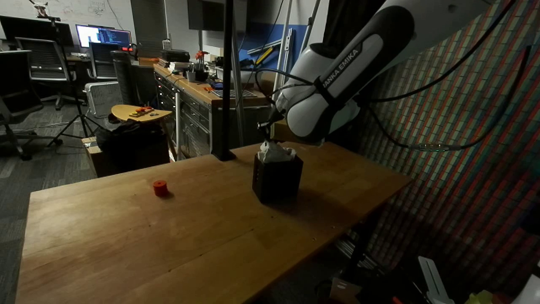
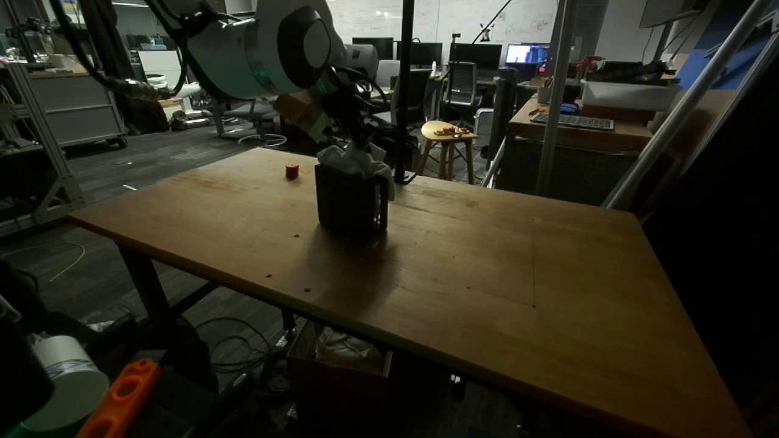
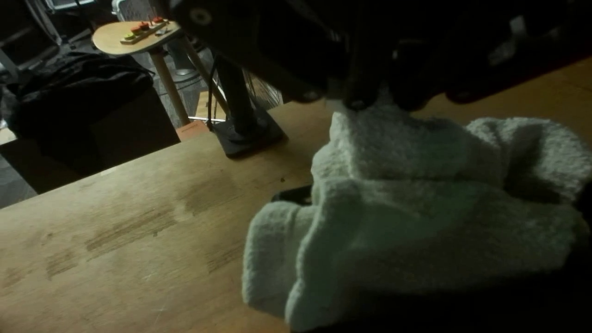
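Note:
A pale cloth [image 3: 410, 222] is bunched in the mouth of a black box [image 1: 277, 180] on the wooden table. In exterior view 2, part of the cloth [image 2: 352, 160] spills over the box's rim on the right. My gripper is directly above the box, its dark fingers shut on the top of the cloth. The fingertips are mostly hidden by shadow and fabric. The box [image 2: 352, 203] appears upright; whether it touches the table all round is hard to tell in the shadow.
A small red cylinder [image 1: 160, 188] rests on the table, well apart from the box. A black post [image 3: 244, 130] is fixed at the table's edge near the box. Much of the wooden tabletop [image 2: 496, 277] is bare.

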